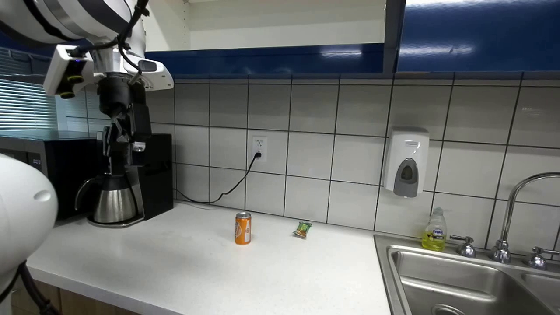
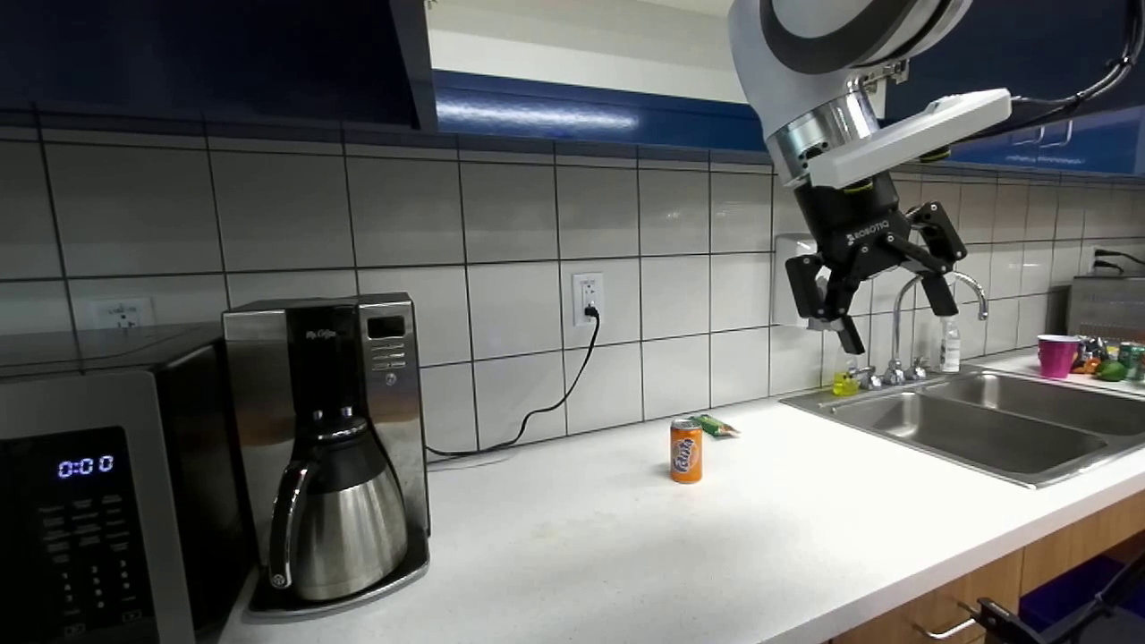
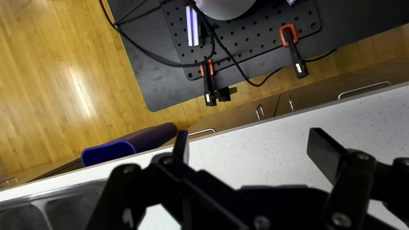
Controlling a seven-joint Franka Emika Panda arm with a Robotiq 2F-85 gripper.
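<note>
An orange Fanta can stands upright on the white counter. Behind it, near the tiled wall, lies a small green snack packet, partly hidden by the can in exterior view 2. High above the counter hangs my gripper, its fingers spread wide and empty. The wrist view shows both black fingers far apart, with bare counter between them, the floor and a blue bin beyond its edge, and part of the sink at left. Neither can nor packet appears in that view.
A coffee maker with a steel carafe and a microwave occupy one end. At the other are a sink, faucet and yellow soap bottle. Overhead is an open cabinet. Mid-counter is largely clear.
</note>
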